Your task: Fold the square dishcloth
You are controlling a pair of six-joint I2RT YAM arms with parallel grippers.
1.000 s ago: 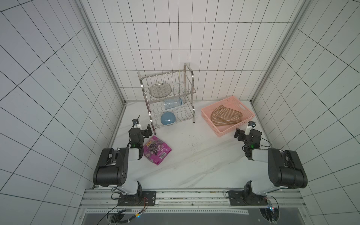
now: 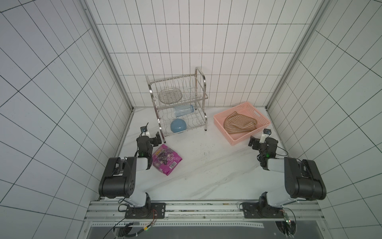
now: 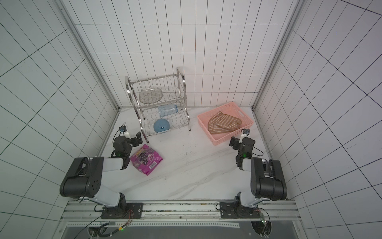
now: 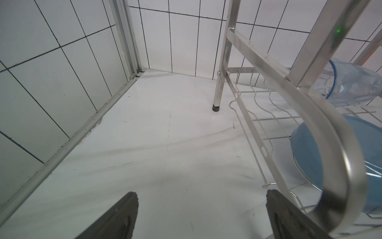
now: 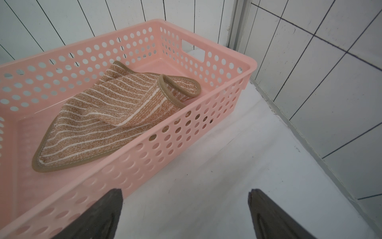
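Note:
The brown-and-white striped dishcloth (image 5: 115, 103) lies crumpled inside the pink basket (image 5: 171, 137), its tan-edged corner curled up toward the near wall. From above, the same cloth (image 2: 240, 122) rests in the basket (image 2: 233, 140) at the back right. My right gripper is open and empty, just in front of the basket's near wall and apart from the cloth. On the other side, my left gripper also stands open with nothing between its fingers, close to the front left leg of the dish rack.
A metal dish rack (image 2: 179, 104) holds a glass plate (image 2: 170, 95), a clear blue-rimmed container (image 2: 183, 110) and a blue bowl (image 2: 178, 125). A purple packet (image 2: 166, 159) lies near my left arm. The table's middle and front right (image 2: 214, 167) are bare.

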